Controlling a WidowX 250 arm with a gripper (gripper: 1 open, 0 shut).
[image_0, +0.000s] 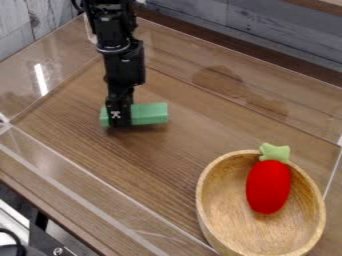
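The black gripper (118, 112) reaches down from the top left onto a green rectangular block (147, 114) lying on the wooden table. Its fingers are at the block's left part and partly hide it; whether they grip it is hard to tell.
A wooden bowl (230, 230) at the lower right holds a red plush item (269, 186) with a pale green top. The middle and back right of the table (227, 100) are clear. The table's edge runs along the lower left, and grey boards stand behind at the top.
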